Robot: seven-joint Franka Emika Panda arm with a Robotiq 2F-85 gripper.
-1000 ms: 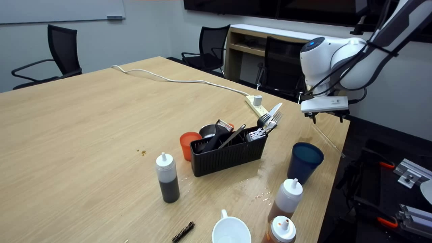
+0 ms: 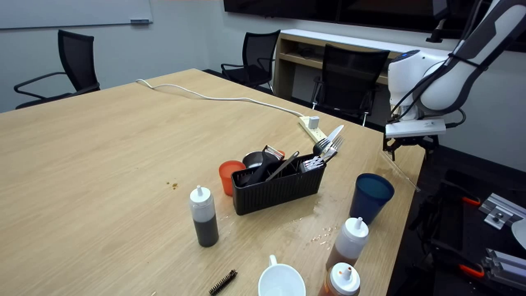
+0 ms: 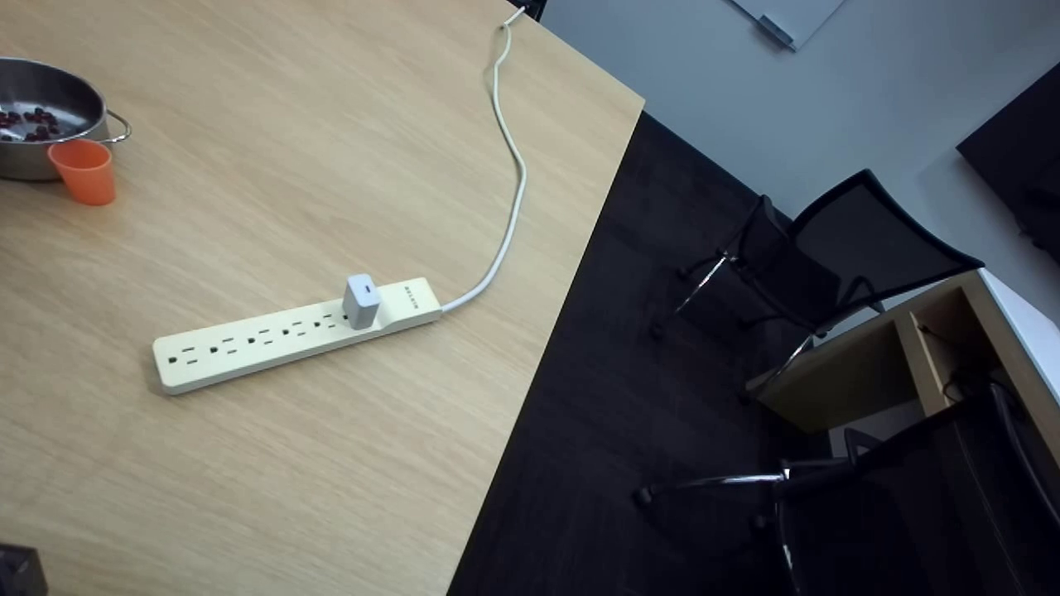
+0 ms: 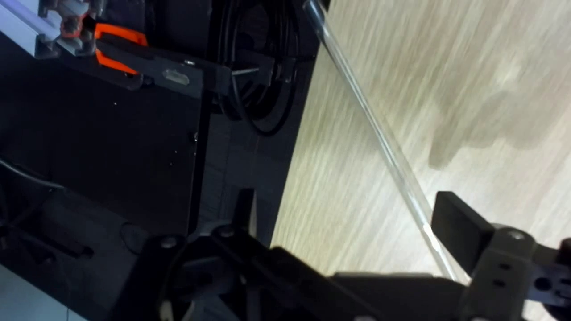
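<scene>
A thin clear rod [image 4: 373, 120], perhaps a straw, lies on the tabletop, one end poking past the table's edge. In exterior view 1 the same rod [image 2: 400, 171] shows at the table's right side, and my gripper [image 2: 410, 149] hangs at its far end. The gripper is open in the wrist view, its two fingertips wide apart. Nothing is held between them. The rod's near end passes close by the right fingertip [image 4: 459, 224]; whether they touch, I cannot tell. The left fingertip appears over the dark area beyond the edge.
A dark blue cup [image 2: 370, 195] and squeeze bottles stand along the table's right side. Left of them are a black utensil basket [image 2: 281, 190], a red cup [image 2: 230, 175] and a white mug [image 2: 282, 283]. A power strip [image 3: 293, 338] lies farther back. The far left tabletop is clear.
In exterior view 1 my gripper has moved right, toward the table's edge, and sits a little lower. The rod and the other table items look unmoved.
</scene>
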